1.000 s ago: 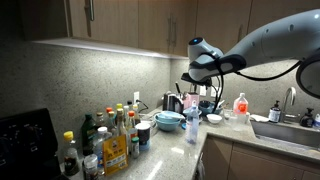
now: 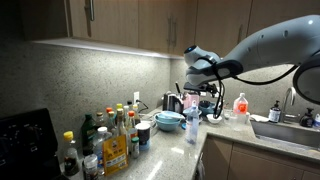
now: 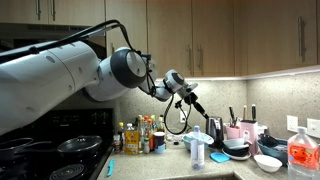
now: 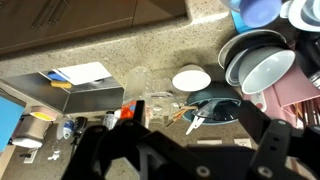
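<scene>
My gripper hangs above the counter's far corner. In the wrist view its two dark fingers stand wide apart, open, with nothing seen held between them. Beyond the fingers, a dark utensil pot [image 4: 207, 108] with wooden utensils and a small white bowl [image 4: 191, 78] show on the counter. A clear bottle with an orange-red label [image 4: 146, 95] stands nearer the sink. In exterior view 1 the gripper [image 2: 205, 91] is small, above the dishes at the corner.
A metal sink [image 4: 90, 97] lies beside the bottle. Pale blue bowls [image 2: 168, 120] and a tall light blue bottle [image 3: 197, 155] stand on the counter. Several bottles and jars line the wall. Overhead cabinets [image 2: 130, 20] border the arm's space. The front counter [image 2: 160, 160] has bottles and jars on its left side.
In exterior view 1 my gripper has shifted slightly left and down, and its wrist has tilted. The things on the counter look unmoved.
</scene>
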